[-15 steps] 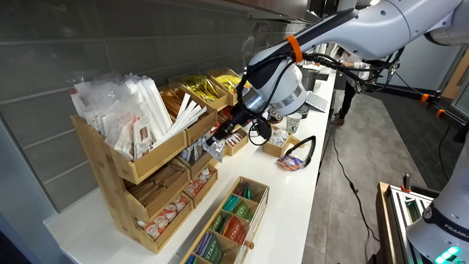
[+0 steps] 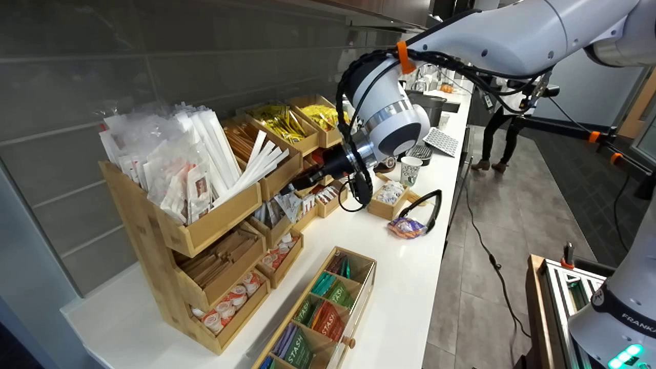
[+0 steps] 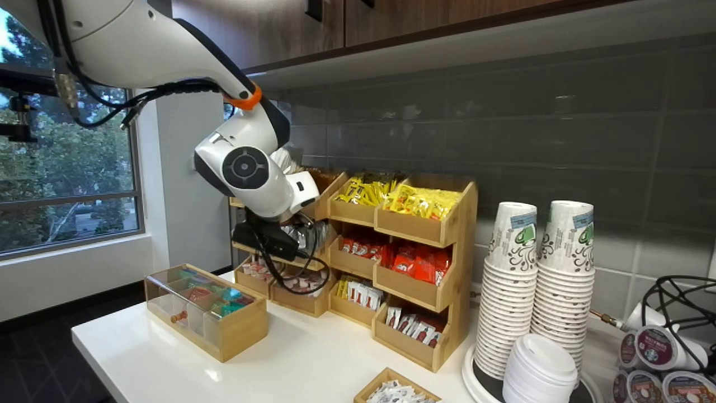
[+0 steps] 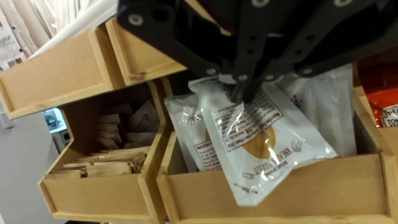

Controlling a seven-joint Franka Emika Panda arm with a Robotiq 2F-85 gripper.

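Observation:
In the wrist view, my gripper is shut with its fingertips at the upper part of a white-and-clear condiment packet (image 4: 261,149). The thin packet appears pinched between them. It slants over the front wall of a middle-tier wooden bin (image 4: 283,190), its lower corner outside the bin. More similar packets (image 4: 190,130) stand behind and beside it. From the first exterior view, the gripper (image 2: 295,186) reaches to this bin, the silvery packet (image 2: 289,204) below its tip. In the second exterior view my arm's dark hand (image 3: 275,238) blocks much of that bin.
Left of the bin is one with brown packets (image 4: 112,160); red ketchup packets (image 4: 388,108) are on its right. White straws (image 2: 246,169) jut from above. A divided tea box (image 2: 332,295) stands on the counter below. Open counter (image 2: 393,264) lies to its right.
My gripper has shifted back and slightly up toward the shelf with the packet. Before, the packet hung farther in front of the bin. A person in the background has moved.

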